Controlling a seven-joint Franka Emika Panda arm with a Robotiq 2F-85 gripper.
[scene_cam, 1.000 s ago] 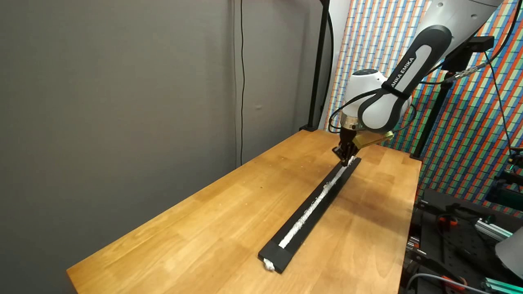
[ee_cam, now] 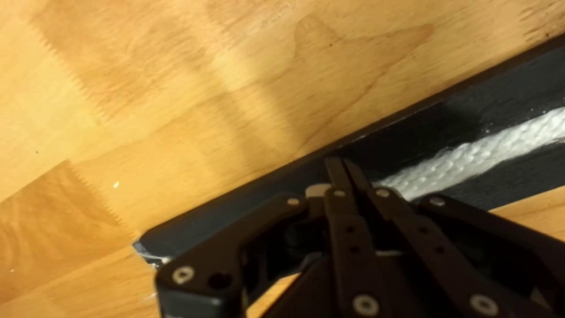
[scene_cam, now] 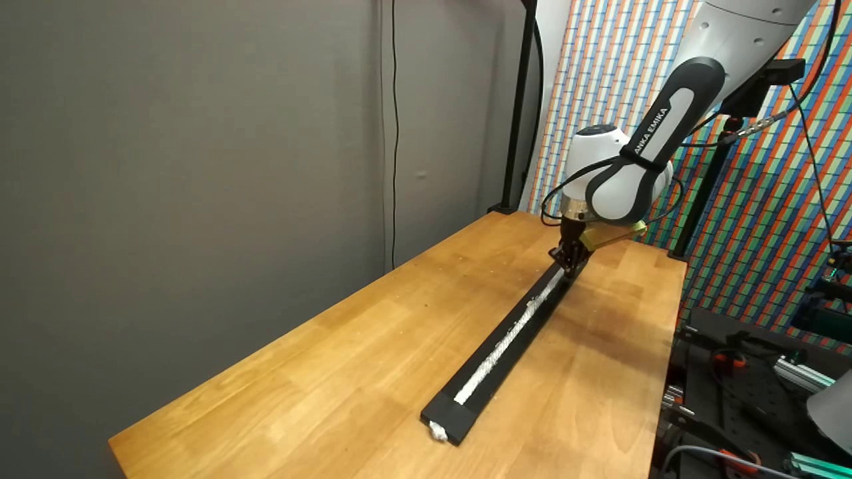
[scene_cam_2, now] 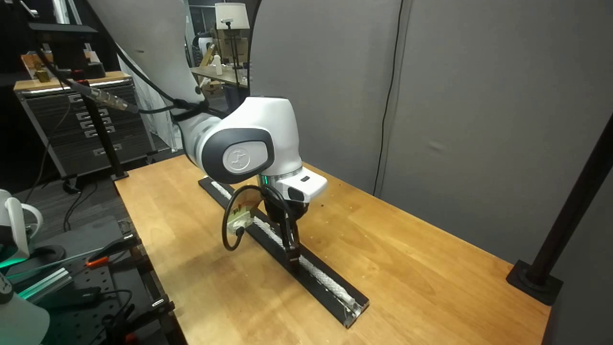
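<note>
A long black channel strip lies on the wooden table. White braided rope runs along its groove, and a short rope end pokes out at the near end in exterior view 1. My gripper points down over the strip, near its far end in exterior view 1. In the wrist view its narrow dark fingers are shut side by side, and nothing shows between them. The white rope comes up beside the fingers from the right; they hide part of it.
The wooden table is clear around the strip. A black post stands at one corner and a grey panel borders one side. A dark cart with tools sits beside the table.
My gripper has moved slightly down and to the right in exterior view 1, closer to the strip, now covering rope that showed beside it. The strip itself has not moved.
</note>
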